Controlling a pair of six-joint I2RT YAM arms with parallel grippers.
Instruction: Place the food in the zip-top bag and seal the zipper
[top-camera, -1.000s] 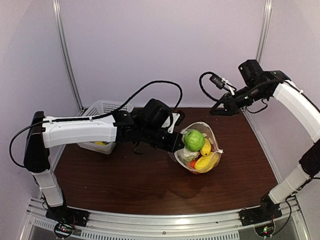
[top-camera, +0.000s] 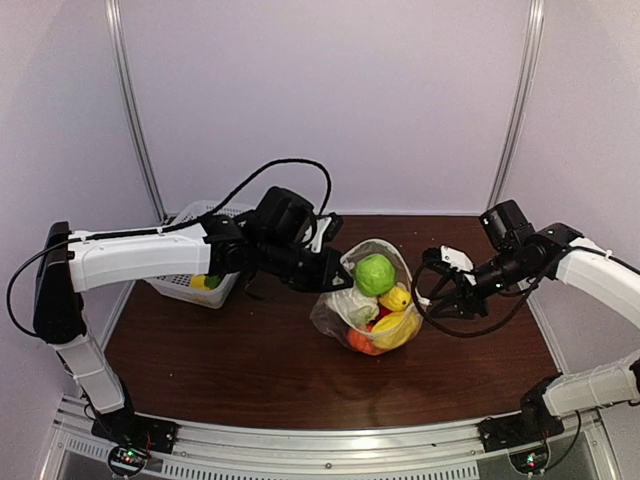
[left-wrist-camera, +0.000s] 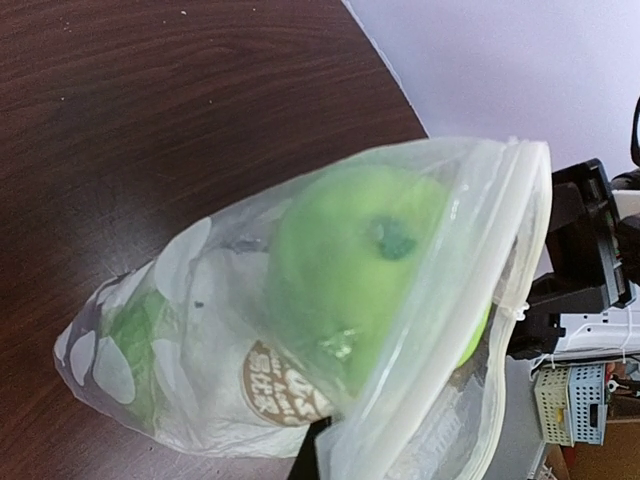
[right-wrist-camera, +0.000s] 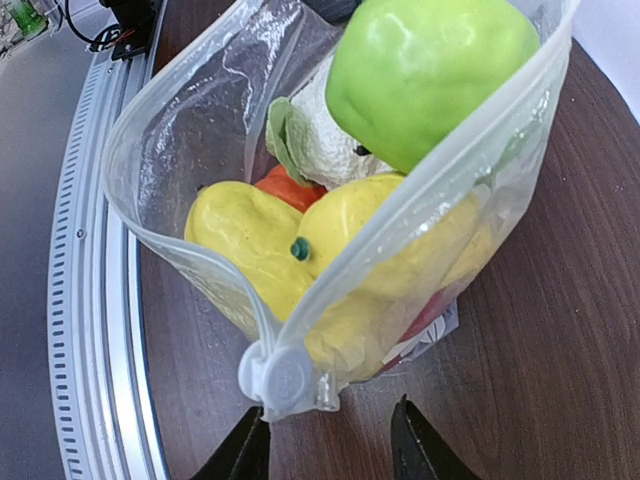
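Observation:
The clear zip top bag (top-camera: 330, 318) hangs with its mouth wide, toy food inside. A green pepper (top-camera: 375, 274) sits at the top, above yellow pieces (top-camera: 398, 326), a pale cabbage-like piece (right-wrist-camera: 322, 128) and an orange-red piece (top-camera: 362, 341). My left gripper (top-camera: 343, 280) is shut on the bag's rim at its left side; in the left wrist view the bag mostly covers its fingers (left-wrist-camera: 307, 458). At the opposite corner hangs the round zipper slider (right-wrist-camera: 278, 376). Just short of it, my right gripper stands open, its fingers apart with nothing between them.
A white basket (top-camera: 185, 290) at the back left, partly behind the left arm, holds some yellow and green pieces. The dark table (top-camera: 260, 370) is clear in front of the bag and to its right.
My right gripper has come down and forward from the back right to the bag's right corner. My left gripper and the bag have shifted a little left together.

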